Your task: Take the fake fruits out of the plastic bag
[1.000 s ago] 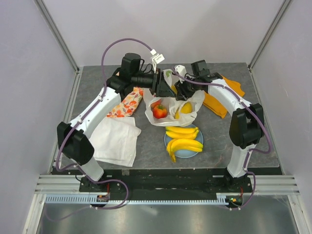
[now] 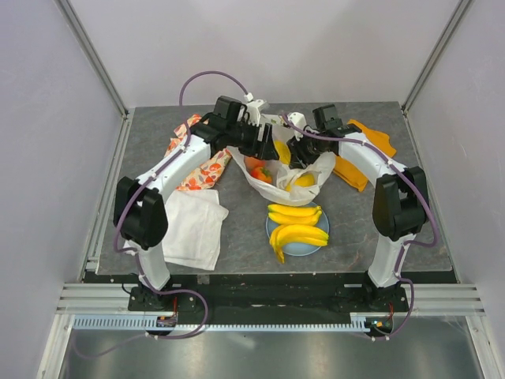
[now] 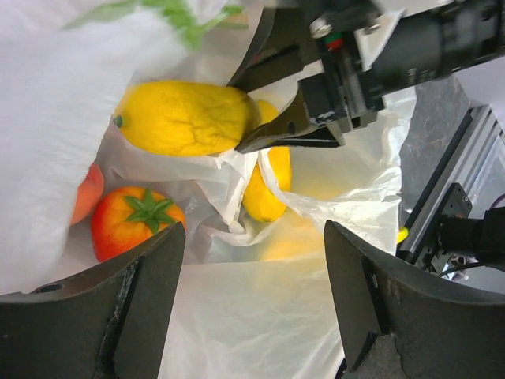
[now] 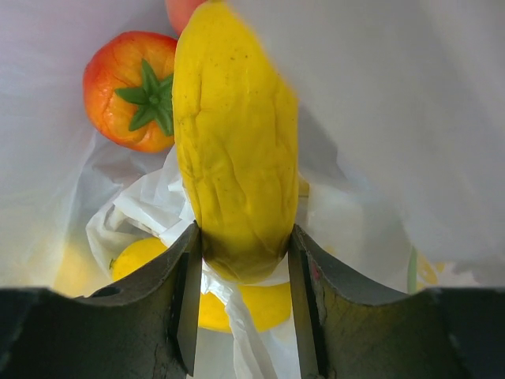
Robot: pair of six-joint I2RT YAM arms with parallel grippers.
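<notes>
A white plastic bag (image 2: 264,186) lies spread at the back middle with fruit inside. My right gripper is shut on the end of a long yellow fruit (image 4: 233,118), holding it inside the bag. In the left wrist view that yellow fruit (image 3: 185,118) sticks out leftward from the right fingers. My left gripper is open over the bag, nothing between its fingers. An orange-red tomato (image 3: 130,221) rests in the bag beside a paler red fruit (image 3: 88,193), partly hidden. Another yellow fruit (image 3: 266,193) sits lower, partly covered by folds of plastic.
In front of the bag, a blue plate (image 2: 302,249) carries several bananas (image 2: 296,225). A white cloth (image 2: 189,229) lies at left, a patterned orange cloth (image 2: 207,172) behind it, and an orange bag (image 2: 355,170) at right. Bare table shows at front right.
My left gripper has moved lower over the bag. The bag's near side now covers more of the lower fruit. My right arm has shifted only slightly.
</notes>
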